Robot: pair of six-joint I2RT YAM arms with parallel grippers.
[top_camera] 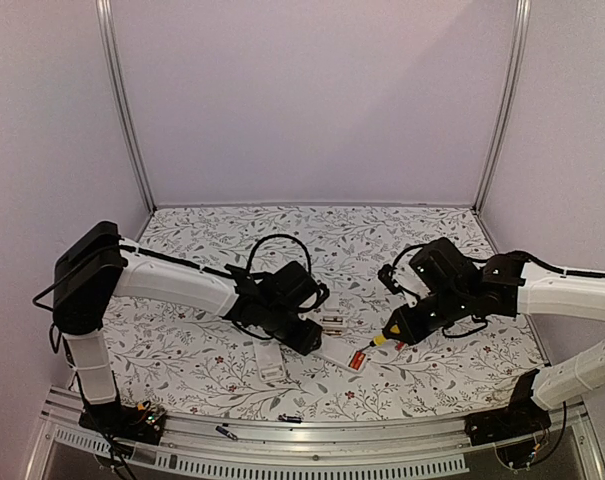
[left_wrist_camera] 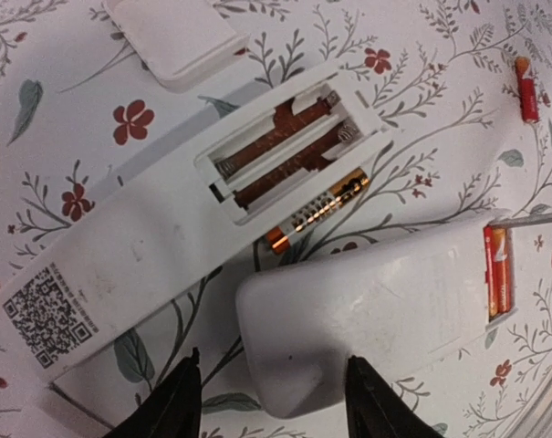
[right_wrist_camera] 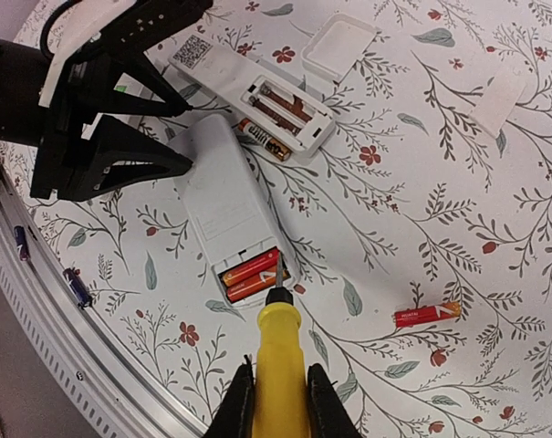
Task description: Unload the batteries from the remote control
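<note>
A white remote control (right_wrist_camera: 223,187) lies with its compartment uncovered at one end, and two red-orange batteries (right_wrist_camera: 254,274) sit side by side inside. My right gripper is shut on a yellow-handled screwdriver (right_wrist_camera: 281,342), whose thin tip is at the compartment's edge by the batteries; contact is hard to judge. At the remote's opposite end is my left gripper, its fingers apart. In the left wrist view one finger (left_wrist_camera: 371,406) overlaps the remote's corner and the other is off to its side; whether either touches cannot be told.
Beside it lies another white remote (left_wrist_camera: 130,242) with an empty compartment and a loose battery (left_wrist_camera: 317,210) alongside. A red battery (right_wrist_camera: 427,314) rests on the cloth to the right, a white cover (right_wrist_camera: 339,46) behind. Another white device (top_camera: 270,360) lies left; small dark items line the front edge.
</note>
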